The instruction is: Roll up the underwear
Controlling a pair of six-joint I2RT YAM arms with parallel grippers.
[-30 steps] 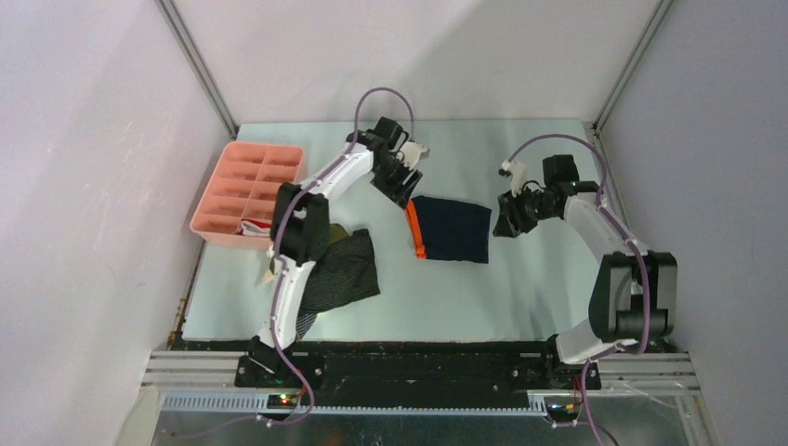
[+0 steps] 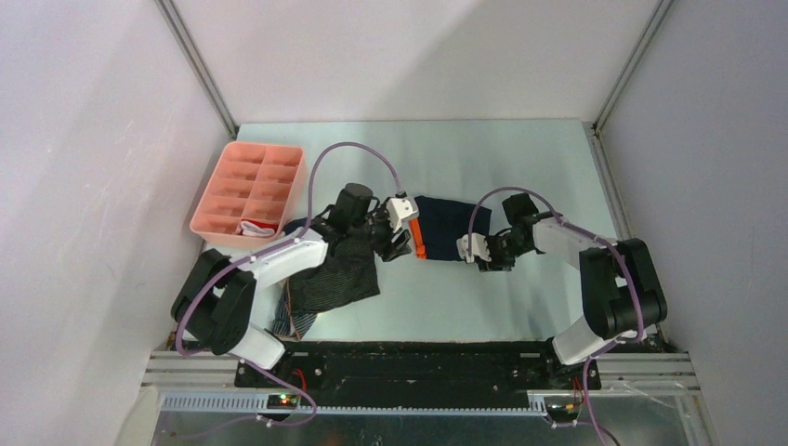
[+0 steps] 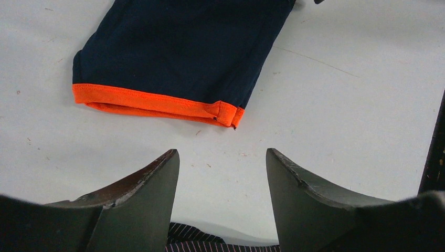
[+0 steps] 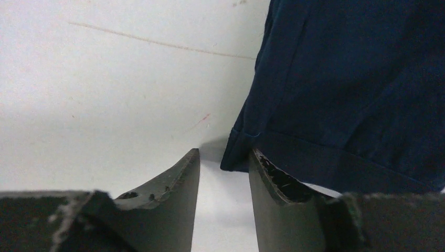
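Observation:
The underwear (image 2: 453,229) lies flat and folded on the table, dark navy with an orange waistband (image 3: 157,103). My left gripper (image 2: 396,247) is open just left of the waistband; in the left wrist view nothing is between its fingers. At the opposite end, my right gripper is part open over the near right corner of the navy cloth (image 4: 336,126). One finger (image 4: 273,181) overlaps that corner, whose tip shows in the gap. Whether the fingers touch the cloth, I cannot tell.
A pink divided box (image 2: 230,206) stands at the back left, holding a red and white item (image 2: 257,229). Dark striped garments (image 2: 325,283) lie beneath my left arm. The table behind and in front of the underwear is clear.
Both grippers have moved toward the front of the table, the left one rising, the right one coming down and also leftward to the underwear's near right corner. The underwear looks unmoved.

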